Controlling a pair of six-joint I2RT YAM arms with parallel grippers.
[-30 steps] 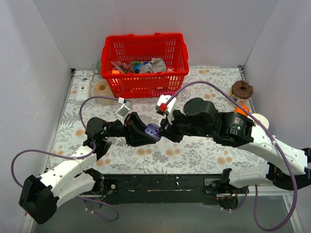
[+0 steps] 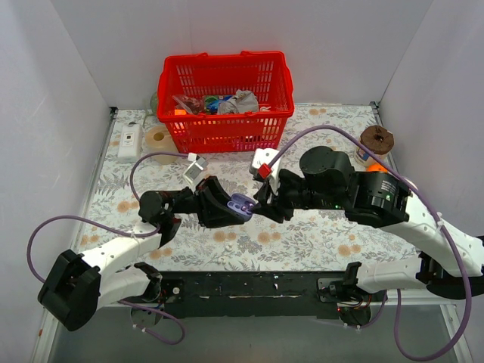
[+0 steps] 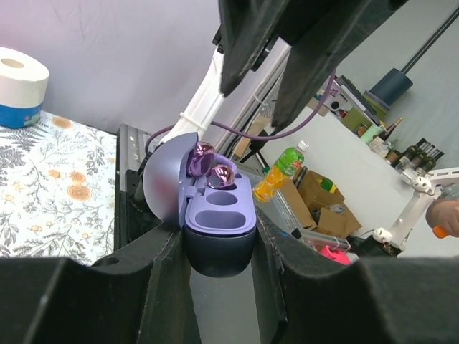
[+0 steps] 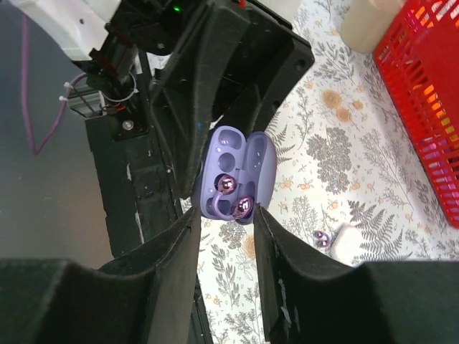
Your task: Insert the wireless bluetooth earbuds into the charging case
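My left gripper is shut on the purple charging case point(image 3: 219, 218), whose lid point(image 3: 163, 179) stands open. Inside, a shiny purple earbud point(image 3: 220, 176) sits at one end, its two rounded parts joined by a curved band. From the right wrist view, the earbud point(image 4: 226, 184) lies at the case end nearest my right gripper. Those right fingers point(image 4: 179, 247) are apart with nothing gripped, close to the case. On the table lies another small shiny purple piece point(image 4: 321, 239).
A pale oval object point(image 4: 348, 244) is beside the piece on the table. At the back stands a red basket point(image 2: 227, 136) with mixed items. Tape rolls point(image 2: 160, 140) and a white power strip point(image 2: 130, 142) are back left. The table front is clear.
My right gripper has shifted a little to the right. The left arm and the case in its gripper have moved slightly rightward.
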